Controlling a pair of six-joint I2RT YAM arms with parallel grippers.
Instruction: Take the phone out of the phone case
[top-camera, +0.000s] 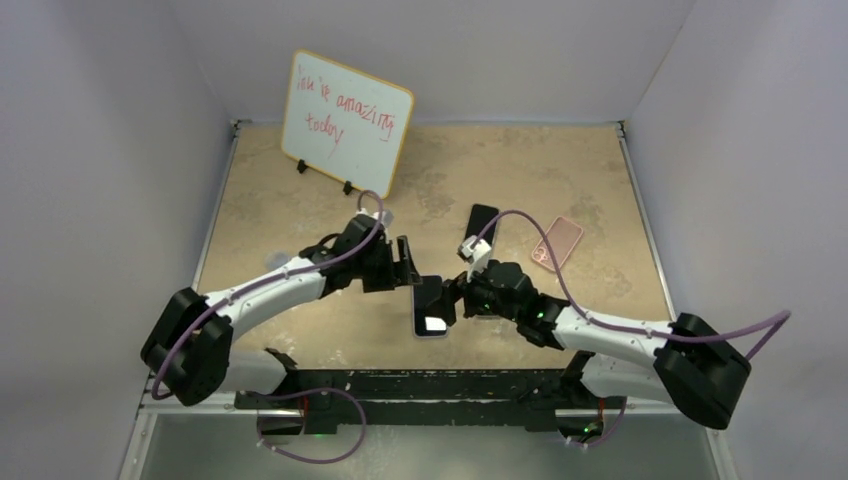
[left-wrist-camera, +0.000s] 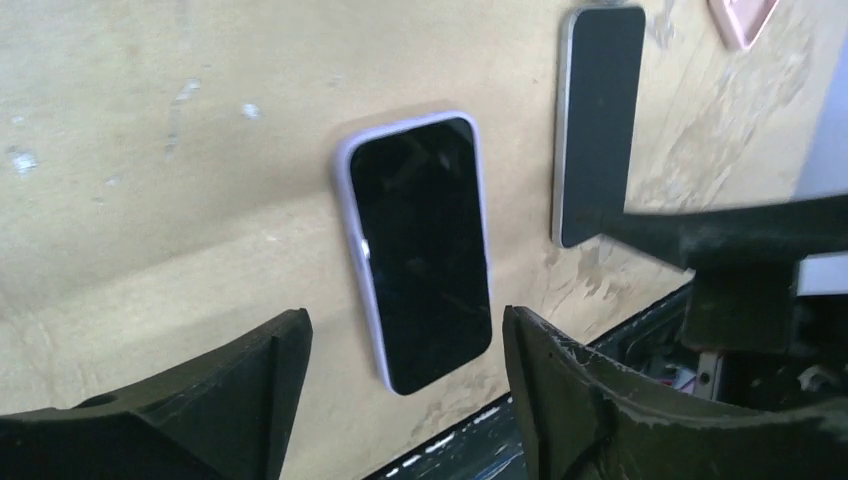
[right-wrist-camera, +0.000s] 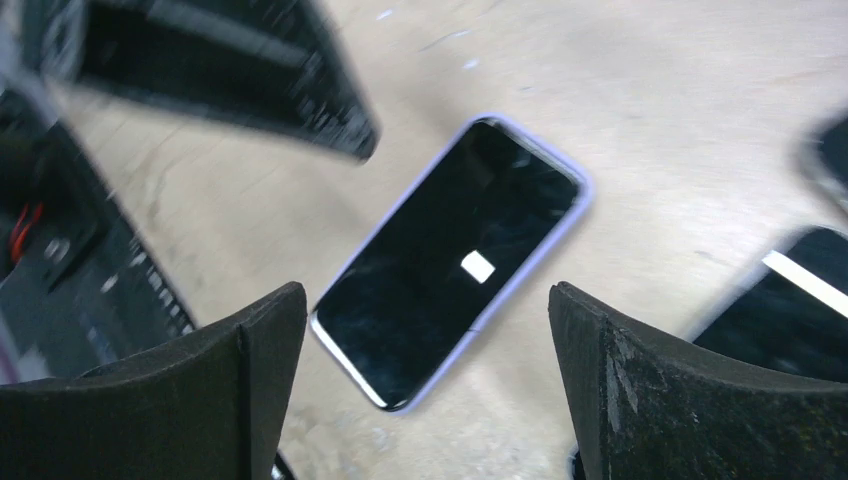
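A black-faced phone sits inside a pale purple case on the table, and its top and bottom ends both show in the left wrist view. In the top view the cased phone lies between the two arms. My left gripper is open, its fingers apart with clear air between them, above the phone. Likewise my right gripper stands open over the phone, touching nothing that I can see. A bright patch reflects off the screen.
Another black phone lies behind, and a pink case farther right. A dark phone-like slab lies right of the cased phone. The whiteboard stands at the back left. Bare table is free at front left.
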